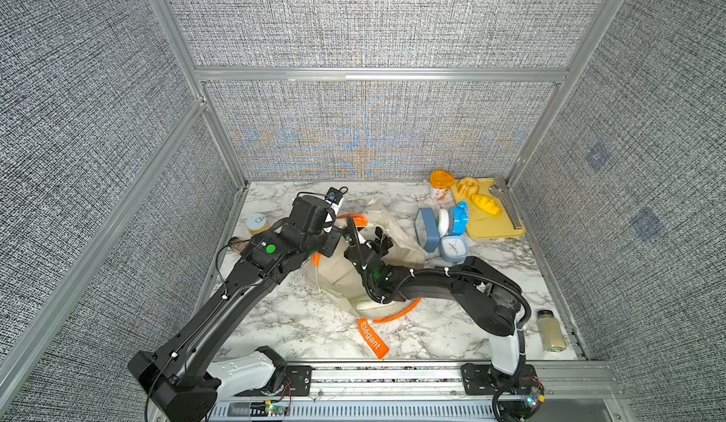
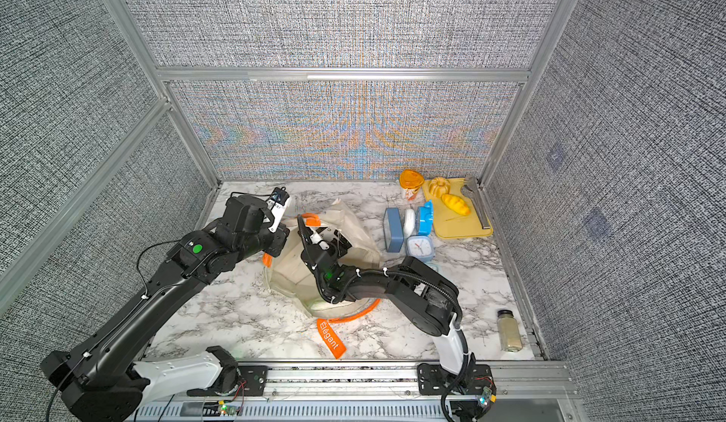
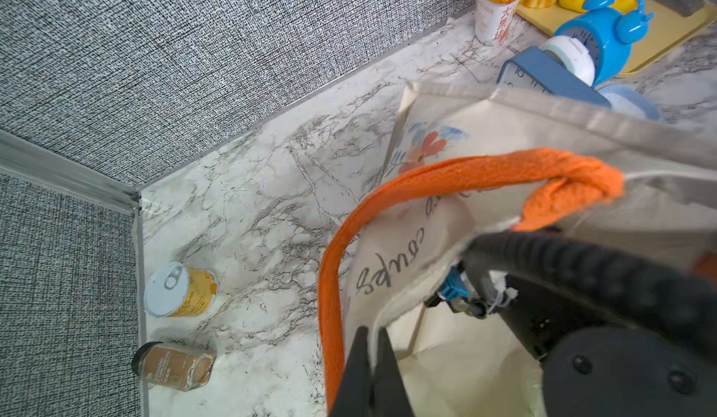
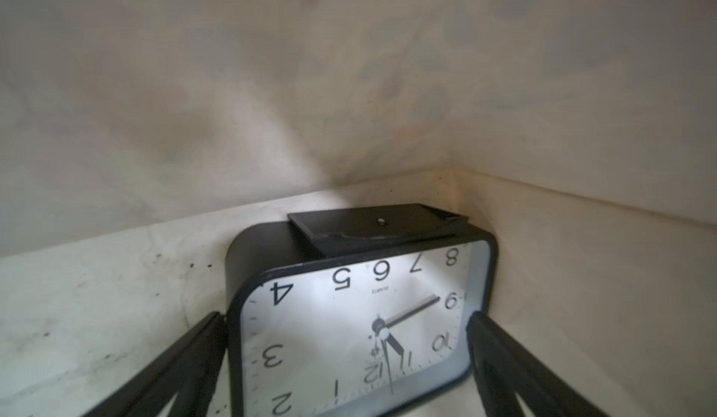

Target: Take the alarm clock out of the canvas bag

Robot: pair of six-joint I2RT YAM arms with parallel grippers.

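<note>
Inside the canvas bag [image 1: 340,282], a black-framed alarm clock [image 4: 321,327] with a white dial rests upside down near a bottom corner, in the right wrist view. My right gripper is open, its fingers at either side of the clock's frame; whether they touch it I cannot tell. The left wrist view has my left gripper shut on the bag's rim [image 3: 418,293], beside the orange handle [image 3: 336,267]. From above, the right arm reaches down into the bag's opening and hides the clock.
Several more clocks, including a blue box clock [image 1: 426,230] and a pale blue one [image 1: 453,249], stand right of the bag. Behind them lies a yellow board [image 1: 495,225] with toy bread. A spice jar [image 1: 551,331] lies on its side front right. Marble table is clear in front.
</note>
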